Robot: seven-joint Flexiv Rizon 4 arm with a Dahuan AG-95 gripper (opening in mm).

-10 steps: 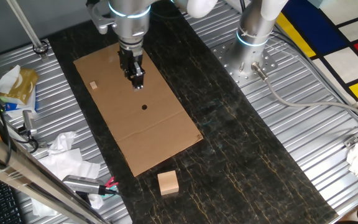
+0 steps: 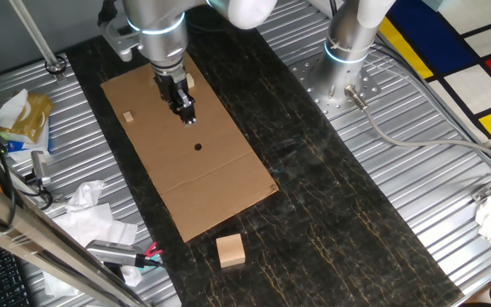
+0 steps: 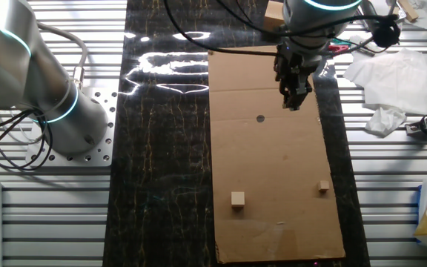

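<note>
My black gripper (image 2: 189,121) hangs above the cardboard sheet (image 2: 216,183), pointing down, near a small dark round spot (image 2: 198,147). From the second exterior view, the gripper (image 3: 293,108) also shows over the cardboard, right of the spot (image 3: 260,119). Its fingers look close together, but whether they are fully shut is too small to make out. Two small wooden blocks rest on the cardboard: a bigger one (image 3: 237,199) and a smaller one (image 3: 323,185). In the first view the bigger block (image 2: 191,81) is partly behind the gripper; the smaller (image 2: 128,117) is clear.
A larger wooden block (image 2: 231,251) sits on the black marbled tabletop (image 2: 331,230), off the cardboard's end. White tissues (image 2: 92,223) and a tissue pack (image 2: 31,119) lie along one side. A silver arm base (image 2: 337,81) stands on the opposite side.
In the first exterior view, the arm has swung left and its wrist tilts more, while the fingertips shifted only slightly. A block behind the gripper has come into sight. The blocks have not moved.
</note>
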